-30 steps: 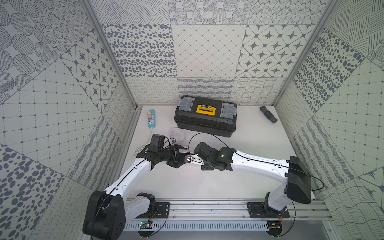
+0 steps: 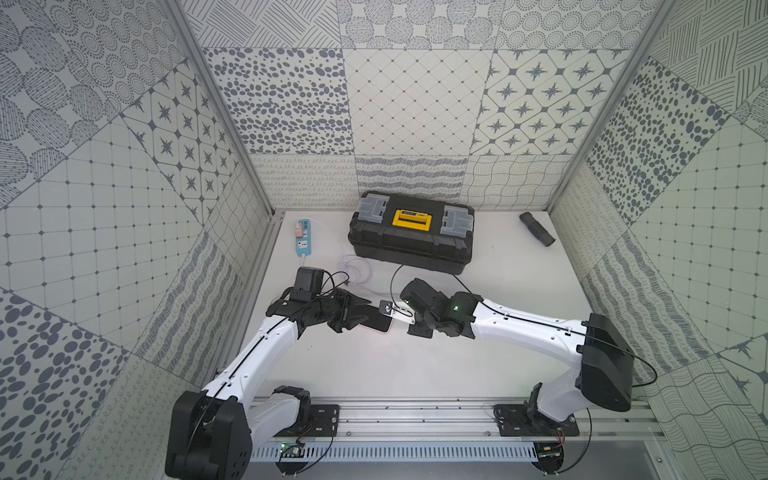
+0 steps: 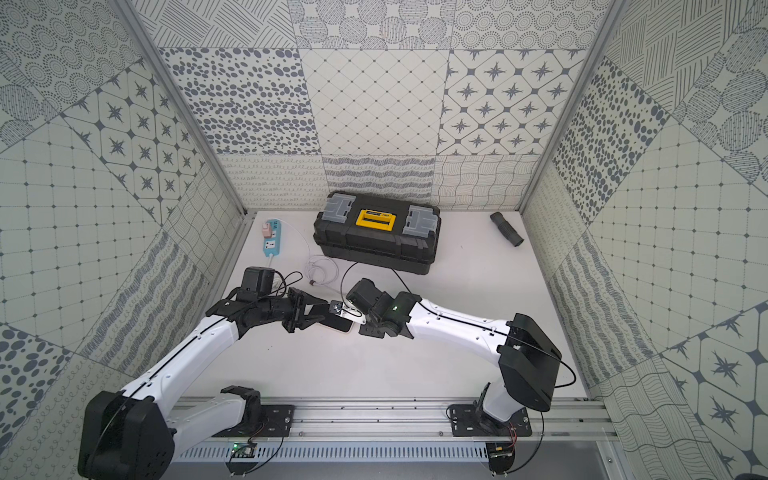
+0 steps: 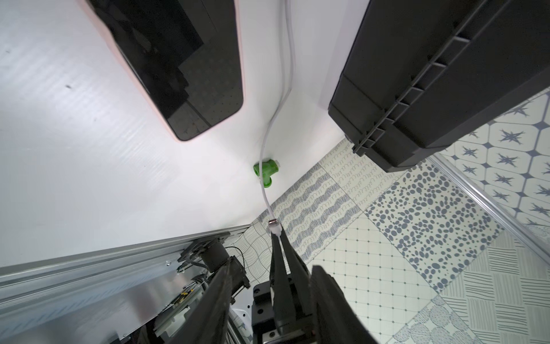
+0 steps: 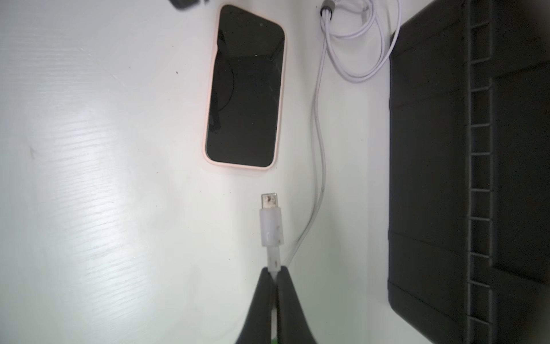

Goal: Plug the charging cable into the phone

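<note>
The phone (image 5: 244, 86) in a pink case lies face up on the white table, with the white cable (image 5: 320, 172) beside it. My right gripper is shut on the cable's plug (image 5: 271, 226), whose metal tip points toward the phone's short edge in the right wrist view; the same plug (image 4: 273, 225) shows in the left wrist view. My left gripper hangs over the table near the phone, its blurred fingers apart with nothing seen held between them.
A black toolbox (image 2: 409, 248) with a yellow handle stands behind the arms. A blue power strip (image 2: 302, 240) is at the back left, a dark cylinder (image 2: 536, 229) at the back right. A small green piece (image 4: 266, 169) lies on the table. The front table area is clear.
My right arm has shifted slightly right and back, away from the left gripper, leaving more of the phone visible. My left arm has moved only slightly.
</note>
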